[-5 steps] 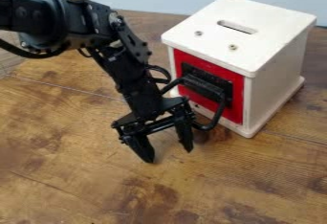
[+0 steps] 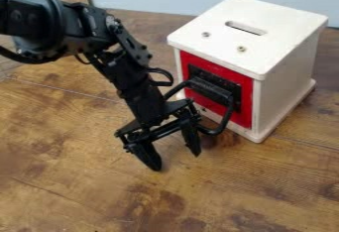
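Observation:
A black robot arm reaches in from the upper left, its gripper (image 2: 172, 153) pointing down just above the wooden table, left of and in front of a cream wooden box (image 2: 280, 88). The two fingers stand apart with nothing visible between them. The box has a slot in its top and a red front panel (image 2: 249, 123) with a black fitting and a black looped cable or handle, partly behind the arm.
The wooden table (image 2: 93, 196) is clear in front and to the left. A pale wall or surface runs behind the box at the back.

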